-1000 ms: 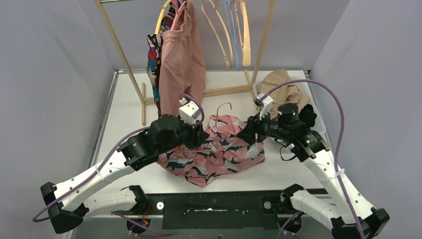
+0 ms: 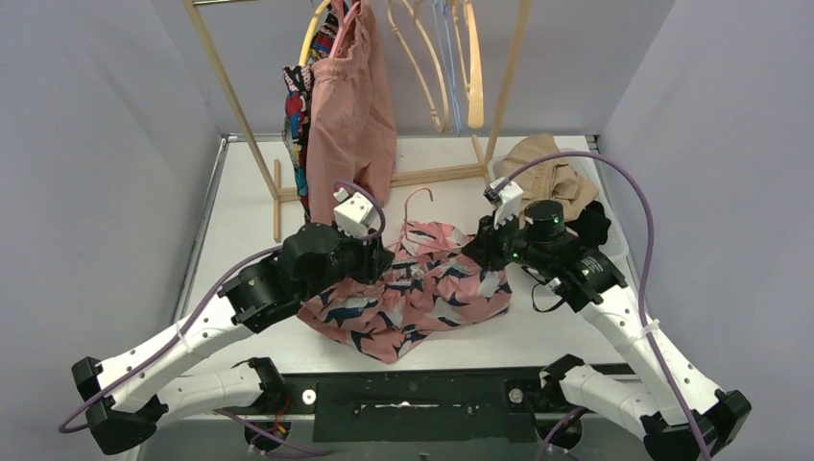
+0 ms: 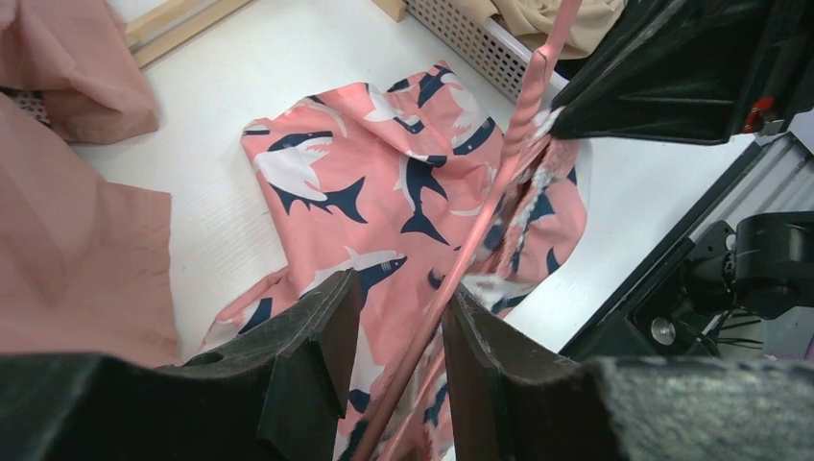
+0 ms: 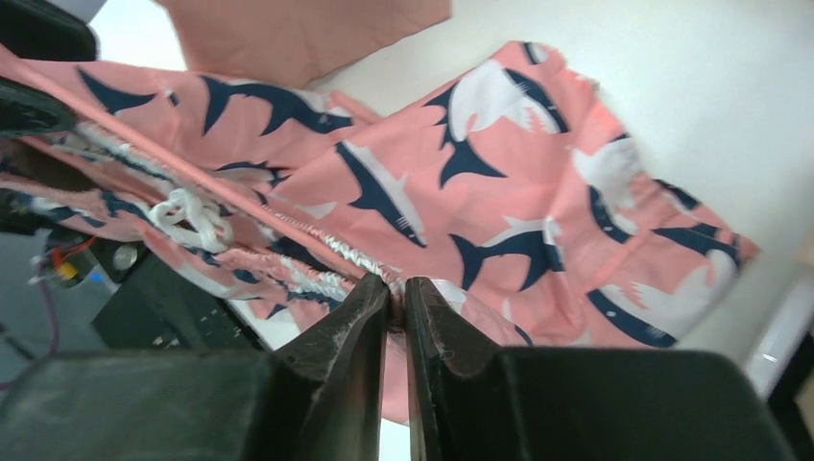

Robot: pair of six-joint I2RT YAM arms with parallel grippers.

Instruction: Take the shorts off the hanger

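Note:
Pink shorts with a navy-and-white shark print (image 2: 403, 317) lie spread on the table, their gathered waistband facing the arms. A thin pink hanger (image 3: 523, 106) runs along the waistband, its hook standing up in the top view. My left gripper is part open, the hanger's bar passing through the gap between its fingers, with waistband cloth beneath. On the other side, my right gripper is shut on the waistband, where the hanger's bar reaches the fingertips. Whether the bar is also pinched there is hidden.
Plain pink shorts (image 2: 350, 115) and patterned clothing (image 2: 298, 125) hang from a wooden rack at the back left. Empty hangers (image 2: 475, 86) hang right of them. A white basket (image 2: 614, 230) with tan and black clothes stands at the back right.
The hanger's hook has shifted left and slightly back. My left gripper has moved a little left; my right one has moved slightly and remains by the waistband.

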